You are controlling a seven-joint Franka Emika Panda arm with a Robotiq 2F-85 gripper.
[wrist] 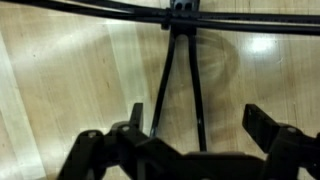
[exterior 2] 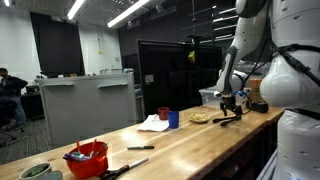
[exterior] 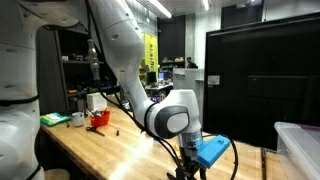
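In the wrist view my gripper is open, its two dark fingers wide apart over the wooden table. A black cable-like thing [wrist: 182, 18] crosses the top of that view in dark bands. From its middle joint two thin black strands [wrist: 168, 80] run down into the space between the fingers, with no finger closed on them. In exterior view 2 the gripper [exterior 2: 238, 110] is low over the table's right end, beside a dark thing [exterior 2: 226, 121] too small to make out. The fingertips are hard to see in exterior view 1.
A red basket [exterior 2: 86, 160] of tools stands at the table's other end, with dark-handled tools [exterior 2: 125, 168] nearby. A blue cup [exterior 2: 173, 119], a red container [exterior 2: 163, 112] and white cloth [exterior 2: 153, 124] sit along the back. The table [exterior 2: 190, 150] is bare in the middle.
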